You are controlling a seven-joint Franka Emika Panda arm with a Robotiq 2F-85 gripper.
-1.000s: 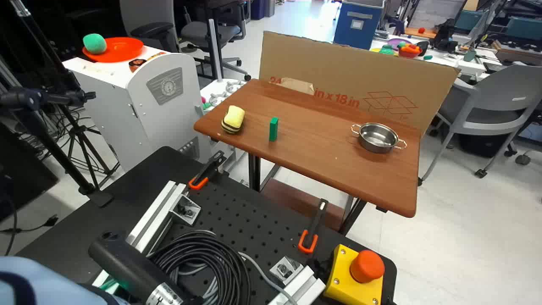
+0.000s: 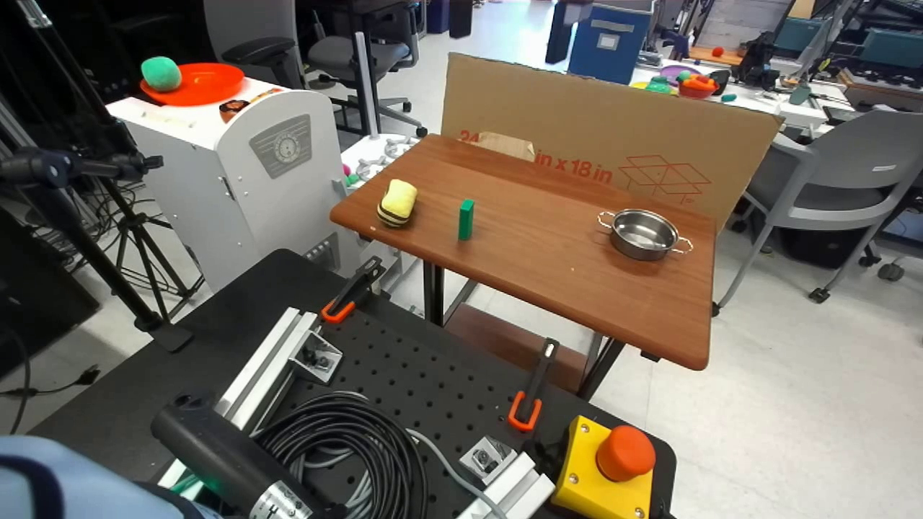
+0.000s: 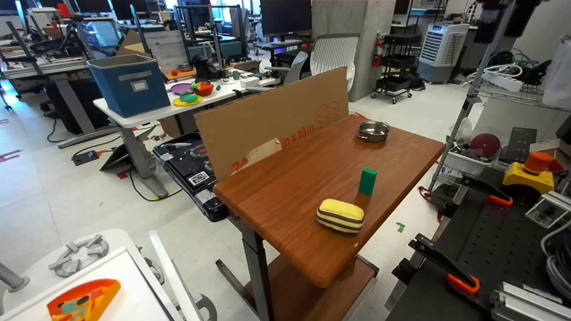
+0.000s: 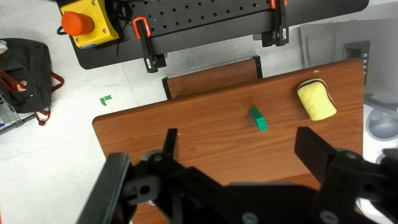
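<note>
My gripper hangs high over the wooden table (image 4: 209, 123), its fingers wide apart and nothing between them. Its two dark fingertips also show at the top edge of exterior view 1. A green block (image 2: 466, 220) stands upright near the table's front edge. To its left in that view lies a yellow plush (image 2: 398, 202) with dark stripes. The silver two-handled pot (image 2: 644, 234) sits empty toward the right end; in the wrist view the gripper hides most of it. From the wrist, the block (image 4: 258, 119) and plush (image 4: 316, 99) appear beyond the fingers.
A cardboard sheet (image 2: 597, 130) stands along the table's back edge. On the black bench (image 2: 415, 372) in front are two clamps, coiled cable and a yellow box with a red button (image 2: 624, 453). Clear tabletop lies between block and pot.
Both gripper fingertips now show at the top of exterior view 1, where none showed a second ago; the gripper has come down into view. The table objects have not moved.
</note>
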